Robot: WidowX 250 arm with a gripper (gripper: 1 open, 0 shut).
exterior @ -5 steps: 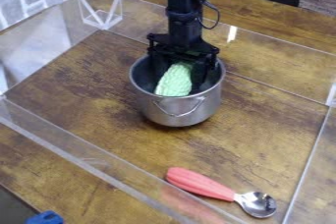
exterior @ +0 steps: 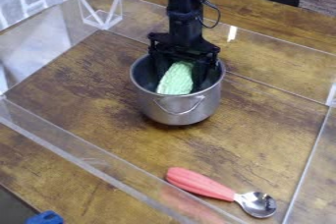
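Observation:
A steel pot [exterior: 178, 110] with a wire handle stands near the middle of the wooden surface. Inside it lies a pale green ribbed object [exterior: 176, 81]. The black gripper [exterior: 184, 63] reaches down from the top into the pot, at or over the green object's upper part. Its fingertips are dark against the pot's interior, so whether it is open or shut on that object is unclear.
A spoon with a pink handle [exterior: 199, 184] lies at the front right. A blue object [exterior: 43, 217] is at the front left corner. Clear plastic edges border the surface. The left and right of the wooden surface are otherwise bare.
The gripper and the green object have shifted very slightly within the pot. The spoon is unmoved.

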